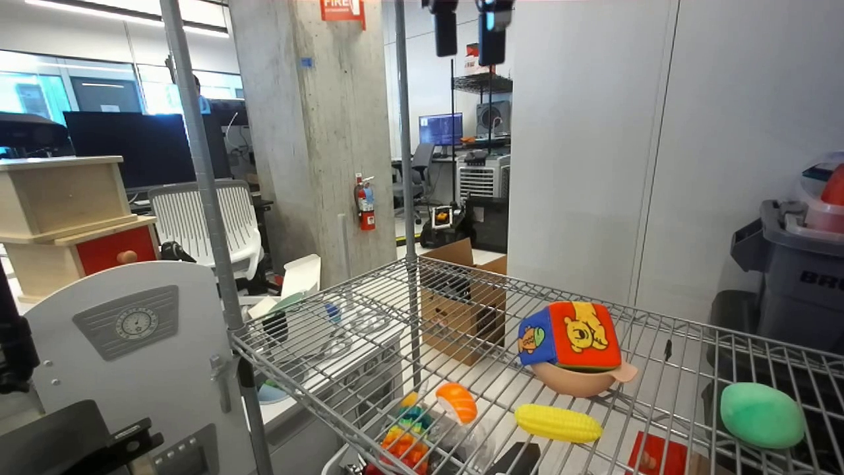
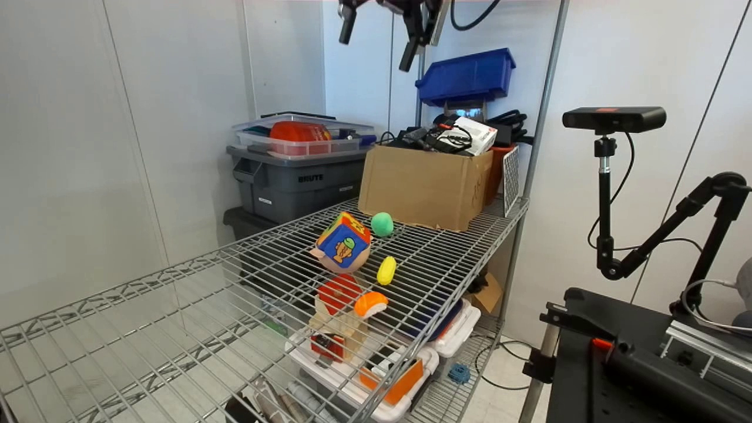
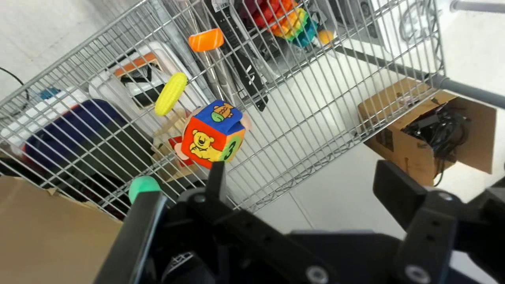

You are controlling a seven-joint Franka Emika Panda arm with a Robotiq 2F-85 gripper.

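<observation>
High above the wire shelf, my gripper [image 2: 375, 48] hangs open, its two black fingers well apart and nothing between them. The same gripper [image 1: 469, 46] shows at the top edge of exterior view 1. A soft picture cube [image 1: 583, 336] in red, blue and yellow rests tilted in a small pinkish bowl [image 1: 575, 381] on the shelf. A yellow corn toy [image 1: 558, 423] lies near the bowl, and an orange sushi-like toy [image 1: 457, 402] sits farther left. To the right is a green rounded toy [image 1: 761, 415]; in the wrist view the green toy [image 3: 143, 187] is partly covered by a finger.
The wire shelf [image 2: 204, 310] has a wide bare stretch on one side. A large cardboard box [image 2: 416, 184] stands at its other end, under a blue bin [image 2: 466, 75]. Metal posts [image 1: 405, 158] rise from the shelf's corners.
</observation>
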